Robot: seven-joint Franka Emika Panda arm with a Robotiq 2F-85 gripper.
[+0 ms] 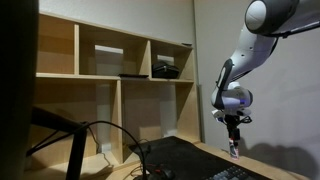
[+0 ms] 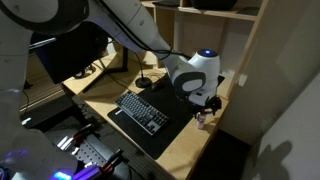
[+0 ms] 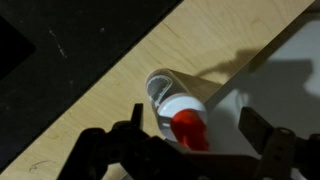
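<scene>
A small bottle [image 3: 180,104] with a white body and a red tip stands on the wooden desk, near the wall side. In the wrist view it lies in the gap between my gripper's [image 3: 192,124] fingers, with room to either side. My gripper is open and points down right over the bottle's top. In exterior view 1 the bottle's [image 1: 234,148] upper part is hidden by the gripper [image 1: 234,130]. From the other side, the bottle [image 2: 201,121] shows just under the gripper [image 2: 204,108].
A black mat [image 2: 170,108] covers much of the desk, with a keyboard [image 2: 143,112] on it. Wooden shelves [image 1: 105,95] rise at the back, holding a black case [image 1: 165,71]. A pale wall stands close beyond the bottle.
</scene>
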